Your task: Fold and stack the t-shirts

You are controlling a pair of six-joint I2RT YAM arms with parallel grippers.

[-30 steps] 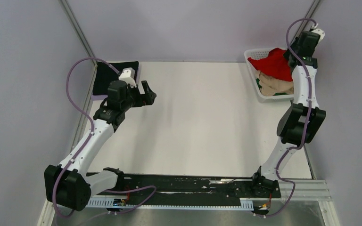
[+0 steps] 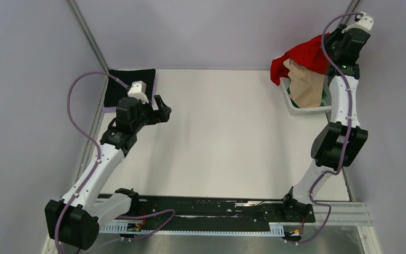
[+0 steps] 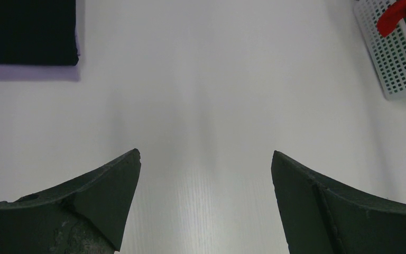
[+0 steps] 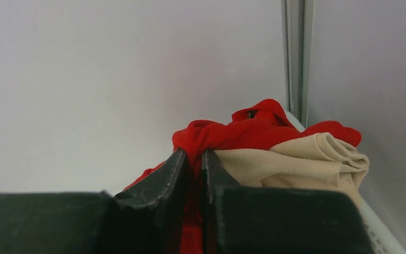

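In the top view a red t-shirt and a beige t-shirt bulge up out of the white basket at the far right; green cloth peeks out underneath. My right gripper has red cloth bunched in the narrow gap between its fingers; whether they press on it is hard to tell. Beige cloth lies against the red, just right of the fingertips. My left gripper is open over the bare table, nothing between its fingers. A folded black stack sits at the far left, lilac cloth beneath.
The white table is clear between the black stack and the basket. Walls stand close behind and to the right of the basket. Red cloth hangs over the basket's back left rim.
The right arm rose toward the far right corner, lifting red and beige cloth. Red cloth now covers the basket's back left rim. The left arm shifted slightly left.
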